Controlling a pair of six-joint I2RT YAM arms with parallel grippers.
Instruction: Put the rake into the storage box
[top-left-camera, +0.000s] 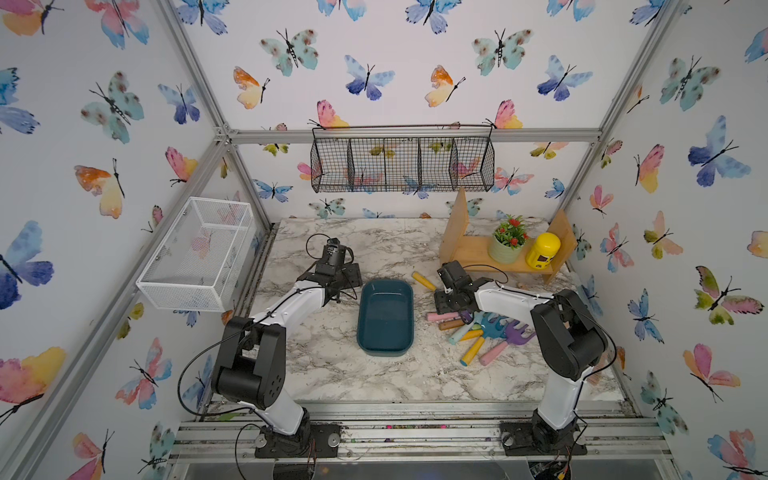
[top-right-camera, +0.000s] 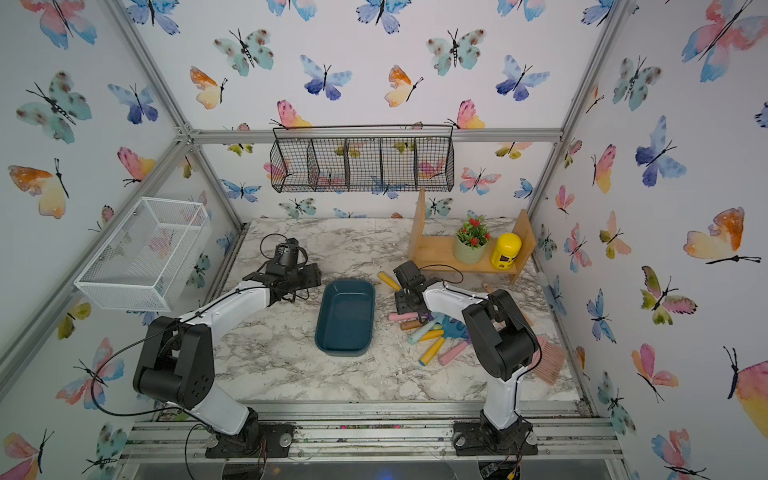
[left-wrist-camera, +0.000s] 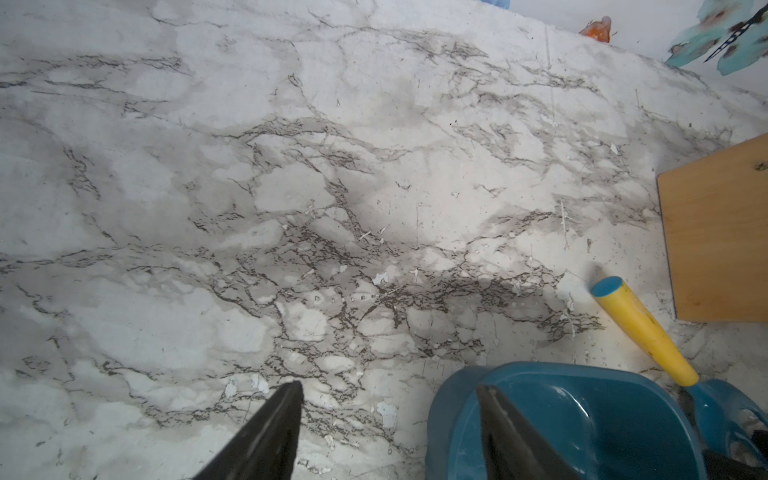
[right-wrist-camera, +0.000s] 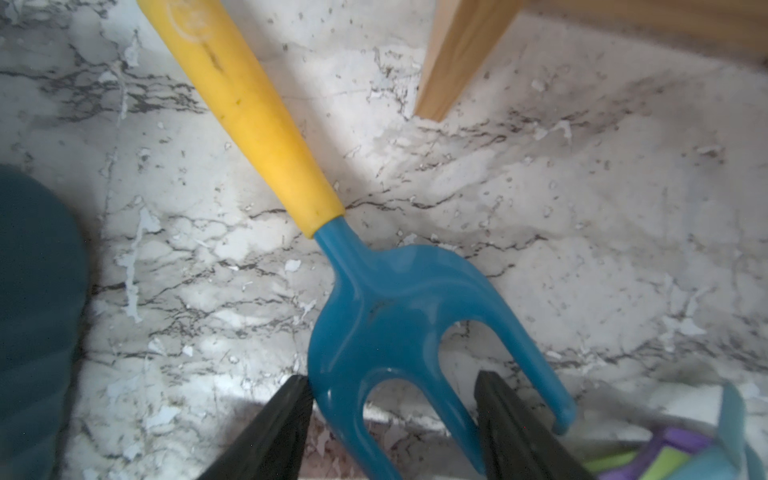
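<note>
A rake with a yellow handle and a blue pronged head (right-wrist-camera: 382, 312) lies flat on the marble table in the right wrist view. Over its prongs stands my right gripper, fingers apart on either side of the middle of the head, not closed on it. From the top left view, only the rake's yellow handle (top-left-camera: 424, 281) shows clearly past that arm. The dark teal storage box (top-left-camera: 385, 317) stands empty in mid-table. Just left of the box's back corner is my left gripper, open, with bare table between its fingers.
Several other garden tools with pink, yellow and blue parts (top-left-camera: 477, 345) are heaped right of the box. A wooden shelf (top-left-camera: 477, 245) holding a potted plant (top-left-camera: 505, 248) and a yellow canister (top-left-camera: 544, 250) stands behind the right arm. The back left of the table is clear.
</note>
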